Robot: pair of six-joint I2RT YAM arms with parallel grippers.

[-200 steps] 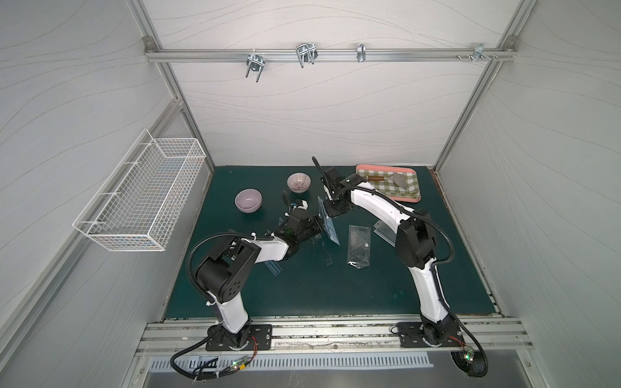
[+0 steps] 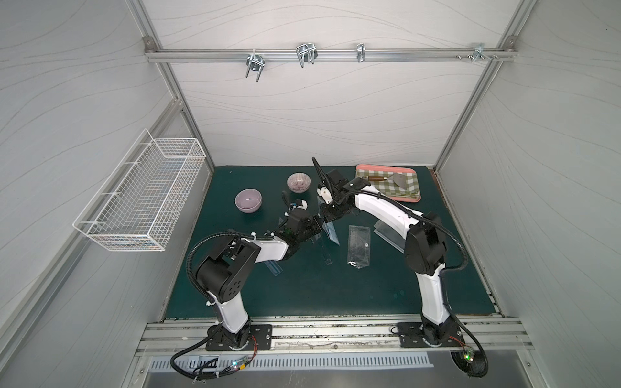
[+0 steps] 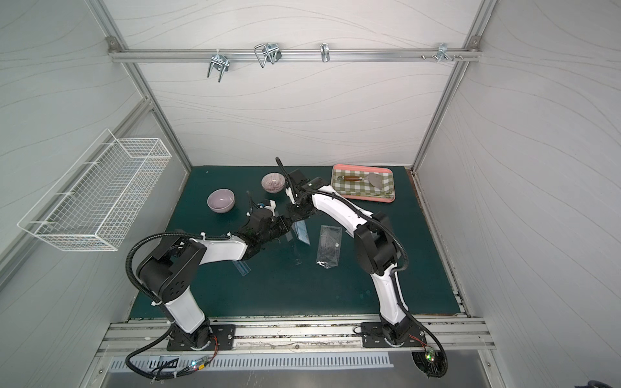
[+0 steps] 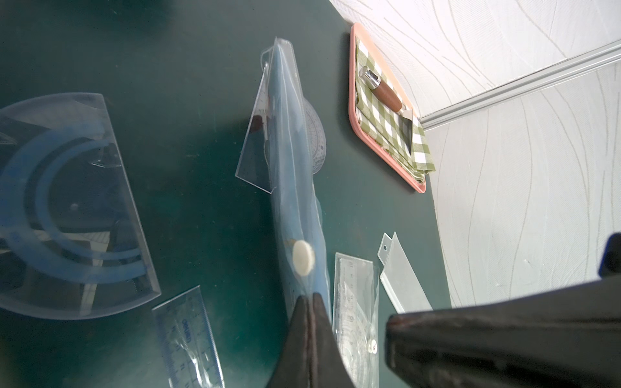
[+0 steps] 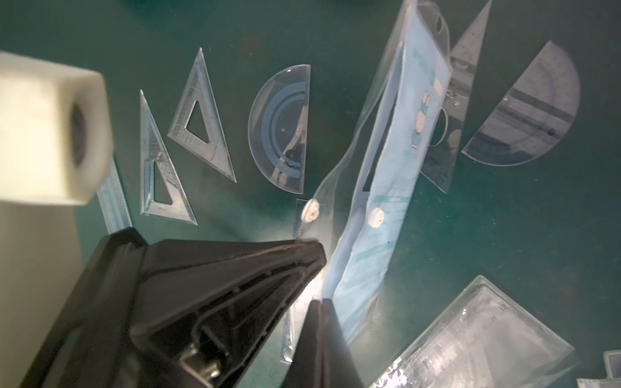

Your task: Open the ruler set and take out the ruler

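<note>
The ruler set is a clear and light-blue pouch standing on edge between my two grippers. Its clear flap stands away from the blue side, with one white snap on the flap and another white button on the blue side. My left gripper is shut on the clear flap edge beside the snap. The right gripper is shut, its tips overlapping the pouch's lower edge in the right wrist view; whether any film lies between them cannot be told. The top views mostly hide the contact.
Loose clear pieces lie around: a protractor, set squares, another protractor and a ruler. A clear packet lies to the right. Two bowls and a pink-rimmed tray stand behind. The front table is clear.
My right gripper has shifted slightly left, closer to the pouch and the left gripper, and covers more of the pouch from above. The left arm has stayed still.
</note>
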